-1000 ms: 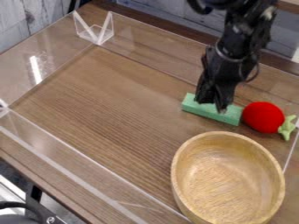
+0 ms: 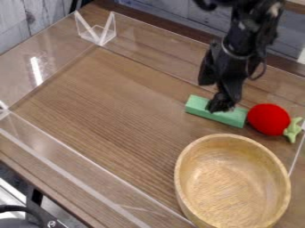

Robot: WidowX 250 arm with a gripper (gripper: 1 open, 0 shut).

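My black gripper (image 2: 215,89) hangs over the upper right of the table with its fingers spread open, just above and behind a light green bar (image 2: 216,112). Nothing shows between the fingers. A red plush vegetable (image 2: 268,118) with pale green leaves lies to the right of the bar. A large beige bowl (image 2: 231,215) sits at the lower right, in front of both.
A clear plastic V-shaped piece (image 2: 96,27) stands at the back left. The wooden table (image 2: 95,116) is otherwise clear across its middle and left side. The table's back edge runs behind my arm.
The objects appear unmoved.
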